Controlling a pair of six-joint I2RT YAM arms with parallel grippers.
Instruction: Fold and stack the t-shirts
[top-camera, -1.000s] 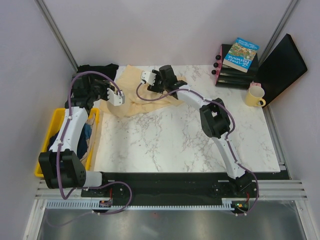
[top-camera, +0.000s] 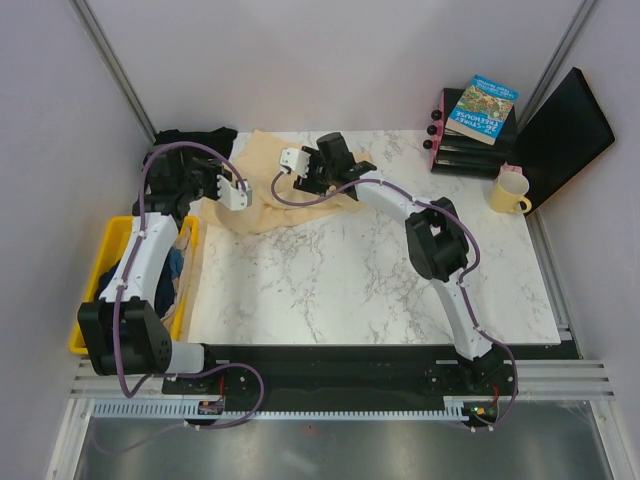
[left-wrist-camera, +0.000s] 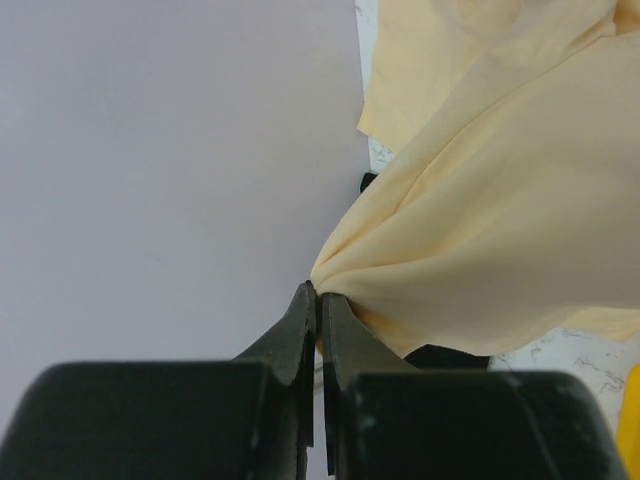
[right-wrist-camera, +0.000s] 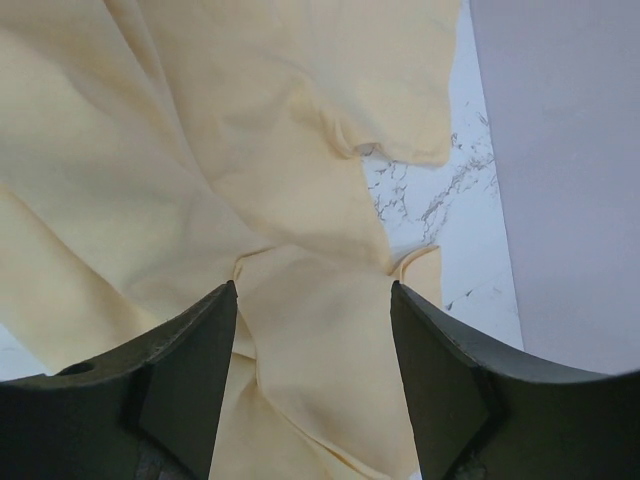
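Observation:
A cream t-shirt (top-camera: 265, 165) is spread, rumpled, along the back of the white table. In the left wrist view my left gripper is shut on a bunched fold of it, raised at the table's left side. My right gripper stands open above the right part of the cloth, its fingertips either side of a flat, wrinkled patch with some folded edges. Whether the fingertips touch the fabric I cannot tell.
A yellow bin (top-camera: 82, 330) with dark clothes is at the left, dark cloth (top-camera: 180, 135) behind it. A black drawer unit (top-camera: 465, 155) with a book and a yellow mug (top-camera: 508, 195) stand at the back right. The table's front middle is clear.
The right arm has shifted very slightly over the cloth. The left arm and the shirt look almost unchanged.

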